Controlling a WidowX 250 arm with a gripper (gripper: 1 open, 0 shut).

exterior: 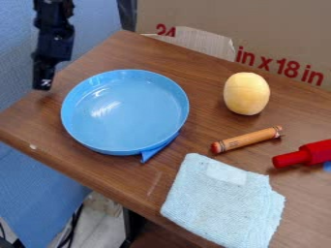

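My black gripper (42, 79) is at the upper left, above the table's left edge and just left of the large blue plate (124, 108). Its fingertips are dark and small, so I cannot tell whether they are open or shut. A small blue piece (153, 152) pokes out from under the plate's front right.
On the wooden table (91, 179) are a pale yellow round object (246, 93), an orange stick (246, 139), a red object (304, 155) and a folded light cloth (220, 199). A cardboard box (258, 29) stands behind. The back left is clear.
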